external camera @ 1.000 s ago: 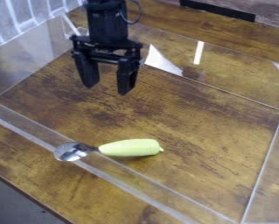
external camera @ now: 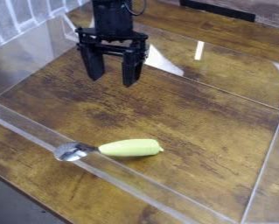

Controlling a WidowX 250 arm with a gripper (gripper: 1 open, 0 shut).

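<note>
My black gripper [external camera: 112,70] hangs over the back left of the wooden table, its two fingers spread apart and nothing visible between them. A pale yellow-green corn-like toy [external camera: 132,148] lies on the table in the lower middle, well below and in front of the gripper. A metal spoon [external camera: 72,150] lies just left of it, its bowl by a clear panel's edge, touching or very near the yellow toy.
Clear plastic panels [external camera: 268,175] border the work area on the sides and front. The wooden surface [external camera: 165,105] between gripper and toy is bare. A white-lined grey wall [external camera: 19,26] stands at the top left, a dark strip [external camera: 218,10] at the back.
The gripper has shifted slightly since about a second ago. The toy and spoon are unchanged.
</note>
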